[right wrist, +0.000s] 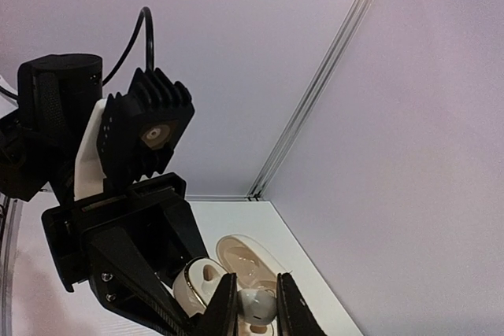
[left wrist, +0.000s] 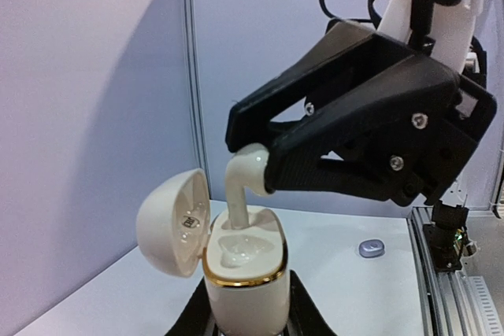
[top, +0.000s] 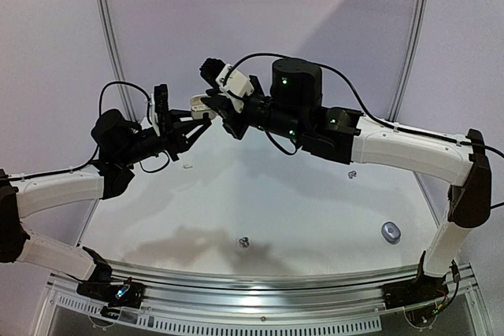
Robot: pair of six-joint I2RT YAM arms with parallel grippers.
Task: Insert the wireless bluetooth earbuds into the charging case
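Observation:
The white charging case [left wrist: 248, 289], its lid [left wrist: 173, 224] swung open, is held upright above the table, with my left gripper shut on its body. Over it, a white earbud [left wrist: 250, 164] sits at the fingertips of my right gripper, head up. Its stem points down into the far slot; how deep it goes is hard to tell. The near slot looks empty. Both right fingers flank the earbud in the right wrist view and appear to touch it. From above, the right fingers partly cover the case [top: 198, 105].
On the table lie a grey-lilac oval object [top: 391, 232] at the front right and two small metallic pieces [top: 244, 242]. A small white item [top: 187, 166] lies near the left gripper. The table's middle is free.

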